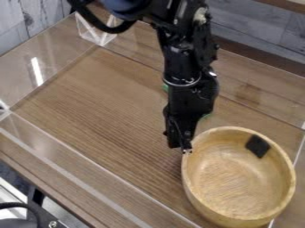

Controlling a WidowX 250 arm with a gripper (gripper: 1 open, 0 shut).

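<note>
My gripper (181, 138) points down over the wooden table, just left of the rim of a large round tan bowl (237, 201). Its fingertips are small and dark, and I cannot tell how far apart they are or whether anything is between them. A green object (206, 117) is mostly hidden behind the arm.
A small black rectangular piece (258, 145) lies inside the bowl, against its back right wall. The wooden table (84, 116) is mostly clear on the left and middle. A clear plastic piece (95, 22) stands at the back left. Grey wooden walls edge the table.
</note>
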